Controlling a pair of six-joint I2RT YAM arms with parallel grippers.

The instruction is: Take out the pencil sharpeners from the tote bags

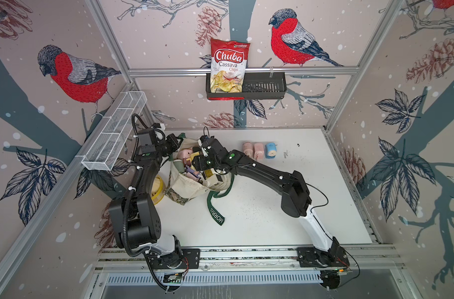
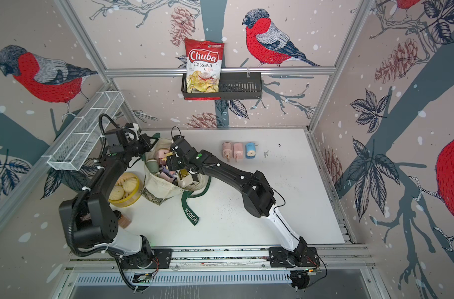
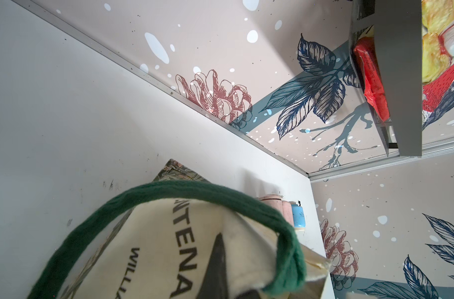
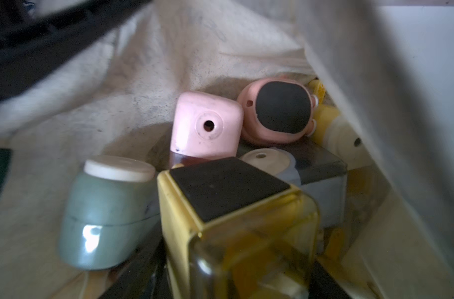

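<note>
The cream tote bag point(image 1: 184, 189) stands open on the left of the table, several sharpeners inside. At its back left rim my left gripper point(image 1: 179, 141) is shut on the cloth near the green strap point(image 3: 187, 189). My right gripper point(image 1: 196, 163) reaches into the mouth. In the right wrist view a yellow sharpener point(image 4: 232, 189) with a dark top sits between its fingers; whether they grip it cannot be made out. Behind are a pink sharpener point(image 4: 207, 112), a round pink one point(image 4: 281, 112) and a green one point(image 4: 110, 214). Two pink sharpeners point(image 1: 258, 151) and a blue one point(image 1: 270, 150) stand on the table.
A yellow steamer-like container point(image 2: 127, 191) stands left of the bag, close to the left arm. A green strap point(image 1: 217, 214) trails on the table in front. Table space is clear on the right. A chip bag point(image 1: 229, 67) sits in a high rack point(image 1: 266, 87).
</note>
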